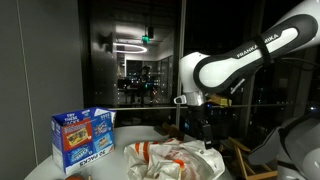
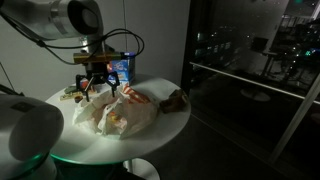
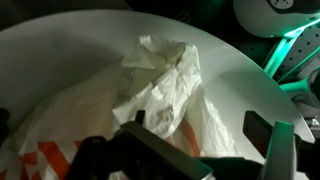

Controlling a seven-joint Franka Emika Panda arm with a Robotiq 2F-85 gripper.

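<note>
A crumpled white plastic bag with orange-red markings (image 1: 172, 160) lies on the round white table. In the wrist view, a gathered, raised fold of the bag (image 3: 165, 88) stands just ahead of my gripper. The fingers are wide apart, with no bag material visibly pinched. From the side, the gripper (image 1: 195, 135) hangs over the right part of the bag, pointing down. In the second exterior view it is above the bag's back-left side, and whether the fingertips touch the plastic cannot be made out. What is inside the bag is mostly hidden.
A blue snack box (image 1: 84, 138) stands upright at the table's left side. Some dark item (image 2: 176, 102) rests near the table edge. Bare white tabletop (image 2: 165, 128) shows around the bag's front and right.
</note>
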